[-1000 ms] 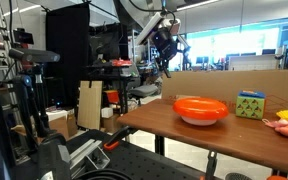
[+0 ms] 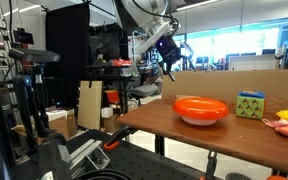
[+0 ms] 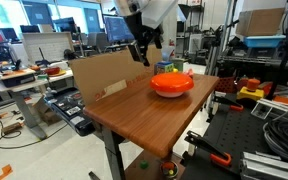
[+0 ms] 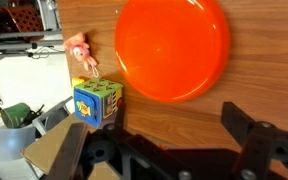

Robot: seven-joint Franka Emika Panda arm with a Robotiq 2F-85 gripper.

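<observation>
My gripper is open above the wooden table, its dark fingers wide apart at the bottom of the wrist view with only bare tabletop between them. A round red-orange bowl (image 4: pixel 172 45) stands on the table beyond the fingers, not touched by them. In exterior view 1 the gripper (image 2: pixel 168 72) hangs well above the table, to the left of the bowl (image 2: pixel 201 108). A cube-shaped box (image 2: pixel 250 104) with blue, green and yellow faces sits farther along the table. Near it lies a pinkish toy (image 2: pixel 284 125) with a yellow piece (image 2: pixel 287 117) beside it.
A tan panel (image 3: pixel 89 78) rises along one edge of the table. Much of the tabletop (image 3: pixel 134 115) is bare on the near side of the bowl in exterior view 2. Dark equipment and cables (image 2: pixel 104 174) lie beside the table.
The arm has shifted slightly to the right in exterior view 1, while the gripper stays at nearly the same height. The objects on the table have not moved.
</observation>
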